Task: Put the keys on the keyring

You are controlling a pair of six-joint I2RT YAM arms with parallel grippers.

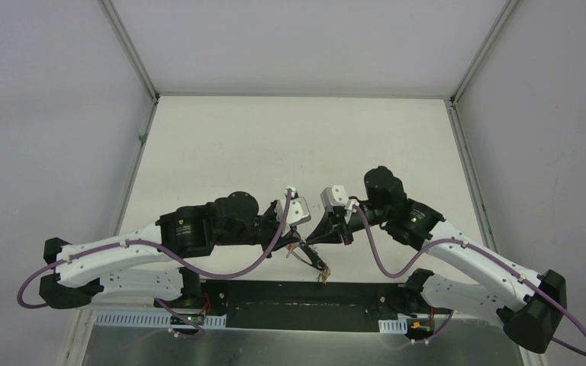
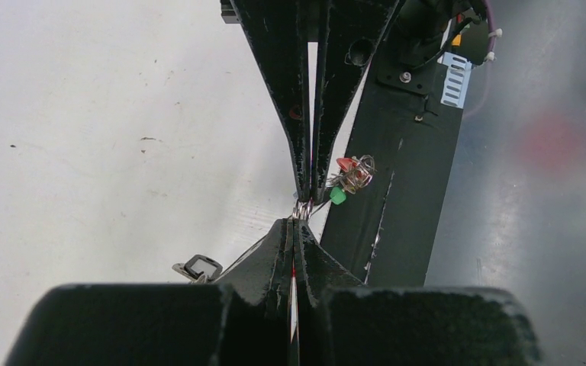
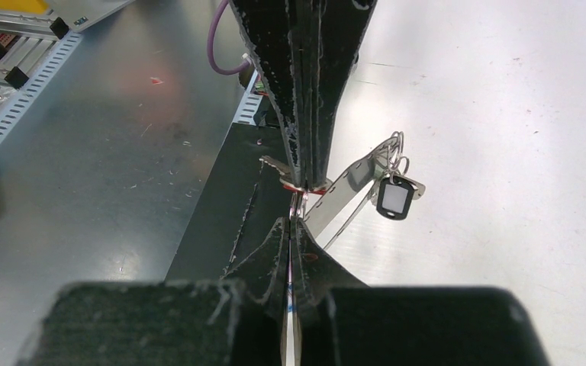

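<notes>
The two grippers meet tip to tip just above the front edge of the table, left gripper [image 1: 296, 242] and right gripper [image 1: 310, 242], both shut. Thin metal, apparently part of the keyring [image 2: 302, 211], shows between their tips; whether each holds it is hard to tell. In the right wrist view a long metal piece with rings [image 3: 397, 152] and a black key tag [image 3: 394, 197] hangs beside the tips, with red pieces just behind them. In the left wrist view a bunch with red and green pieces [image 2: 355, 174] shows beyond the tips, and a metal clip [image 2: 198, 267] at lower left.
The white table [image 1: 290, 137] is clear behind the arms. A dark strip [image 1: 290, 305] runs along its front edge, with grey metal floor in front. Walls stand at both sides and the back.
</notes>
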